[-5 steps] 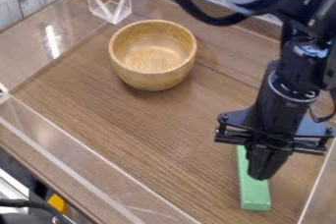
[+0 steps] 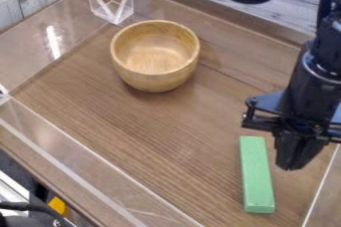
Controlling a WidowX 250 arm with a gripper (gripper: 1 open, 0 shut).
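Note:
The black gripper [image 2: 293,138] hangs at the right side, above and right of a long green block [image 2: 256,174] that lies flat on the wooden board. Whether its fingers are open or shut is hard to tell, and nothing is clearly held.
A wooden bowl [image 2: 155,56] stands at the upper left, with a clear plastic V-shaped piece [image 2: 112,7] behind it. The middle and lower left of the board [image 2: 134,141] are clear. Raised edges border the board at left and front.
The gripper has shifted right, uncovering more of the green block, which lies where it was.

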